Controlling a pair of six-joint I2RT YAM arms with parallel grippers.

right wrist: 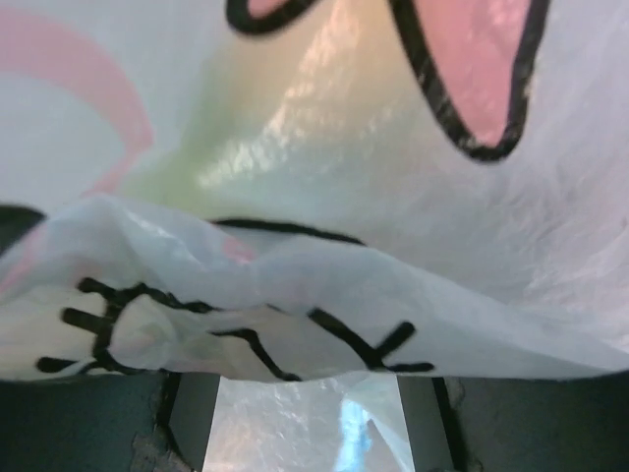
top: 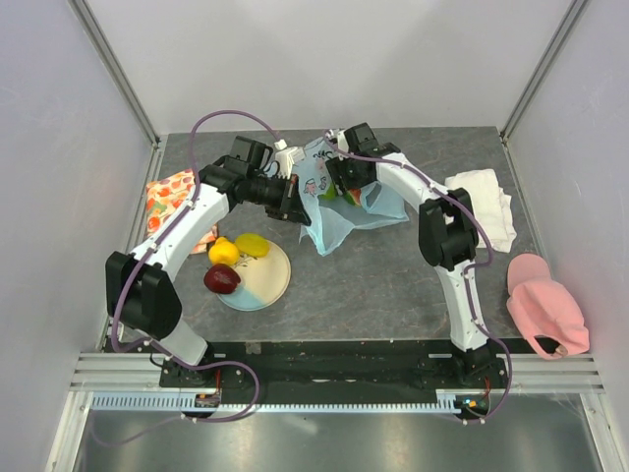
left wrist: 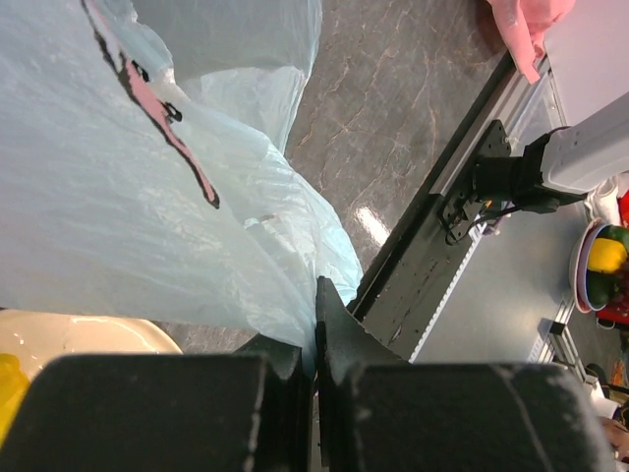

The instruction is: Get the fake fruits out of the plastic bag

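The pale blue plastic bag (top: 334,226) lies at the back centre of the table, its mouth toward the front. My left gripper (top: 298,218) is shut on the bag's near left edge; the film (left wrist: 265,285) stretches up from between its fingertips. My right gripper (top: 342,177) is at the bag's opening, beside green and orange-red fruit (top: 354,197). In the right wrist view its fingers (right wrist: 192,423) stand apart, with printed film (right wrist: 324,295) draped across their tips. Blurred green and orange (right wrist: 236,118) show through that film. Whether fruit lies between the fingers is hidden.
A cream plate (top: 273,278) at the front left bears yellow fruits (top: 223,252) and a dark red one (top: 222,279). An orange patterned cloth (top: 169,200) lies at the left, a white towel (top: 486,202) and pink cap (top: 545,310) at the right. The front middle is clear.
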